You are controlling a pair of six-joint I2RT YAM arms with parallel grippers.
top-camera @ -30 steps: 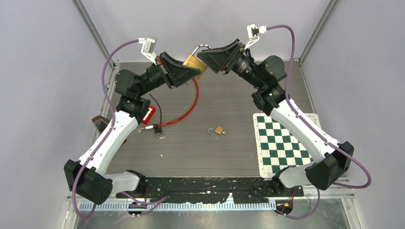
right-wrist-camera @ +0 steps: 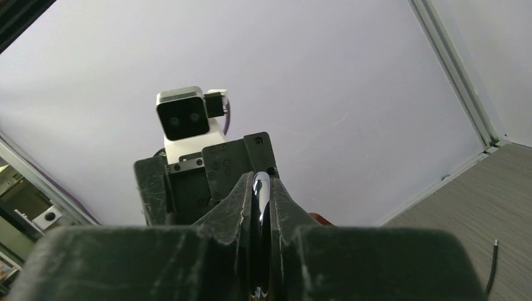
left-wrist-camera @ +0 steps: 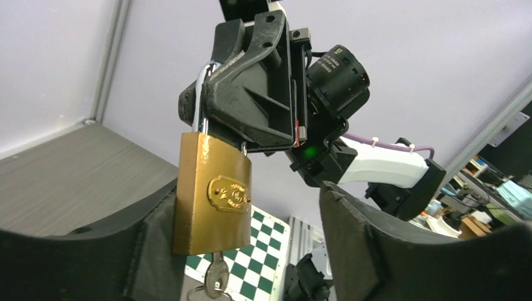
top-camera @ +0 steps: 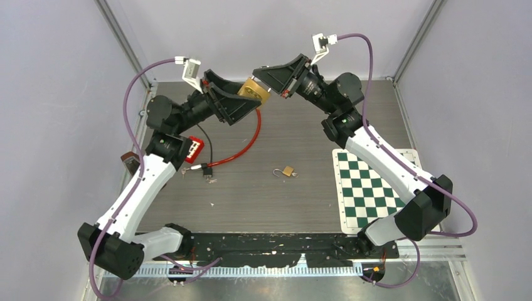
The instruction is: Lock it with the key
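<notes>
A brass padlock (left-wrist-camera: 216,194) hangs from its shiny shackle (left-wrist-camera: 199,106), which my right gripper is shut on. Both shackle legs show reaching down to the lock body in the left wrist view. A key (left-wrist-camera: 217,274) sticks out of the underside, with a ring hanging at its end. Around the body stands my left gripper (top-camera: 251,97), open. The lock is closer to its left finger (left-wrist-camera: 147,238), with clear space toward the right one; whether it touches the left finger I cannot tell.
On the table lie a small open padlock (top-camera: 288,170), a red cable lock (top-camera: 244,150) and a red case (top-camera: 194,149). A green checkered board (top-camera: 366,188) is at the right. The table's middle is mostly clear.
My right gripper has shifted slightly left, and the shackle loop that stood out above it is now mostly hidden. The left gripper has opened around the lock and its arm has moved a little left.
</notes>
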